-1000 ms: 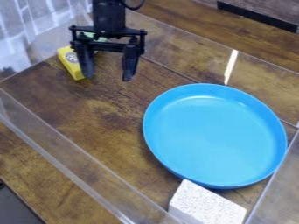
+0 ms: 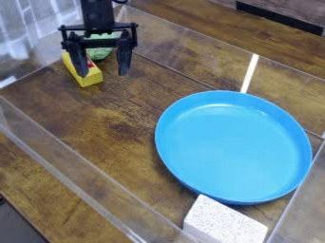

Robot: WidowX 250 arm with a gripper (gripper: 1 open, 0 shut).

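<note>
My gripper (image 2: pixel 99 65) is at the top left of the camera view, fingers pointing down and spread open. Its left finger is over a yellow object (image 2: pixel 86 78) with a small red patch; whether they touch I cannot tell. A green round object (image 2: pixel 105 41) sits behind the gripper, partly hidden by it.
A large blue plate (image 2: pixel 231 142) fills the right side. A white speckled block (image 2: pixel 223 220) lies at the bottom right. Clear plastic walls edge the wooden floor (image 2: pixel 89 142), which is bare at centre and lower left.
My gripper has moved left, to over the yellow object. The plate and white block are unchanged.
</note>
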